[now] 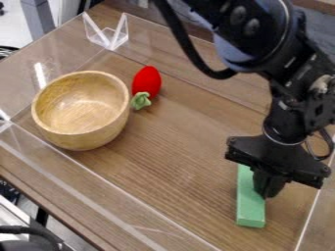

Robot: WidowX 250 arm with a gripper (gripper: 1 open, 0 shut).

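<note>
My gripper [272, 167] hangs at the right over a mint-green bar [250, 211], covering its upper end; the bar's near part shows on the table. The black housing hides the fingertips, so whether anything is between them cannot be seen. A wooden bowl [82, 124] sits at the left, with a red object with a green top [145, 84] to its right.
A clear plastic holder [105, 34] stands at the back left. The middle of the wooden table [177, 172] is clear. Cables show at the left edge and bottom left corner.
</note>
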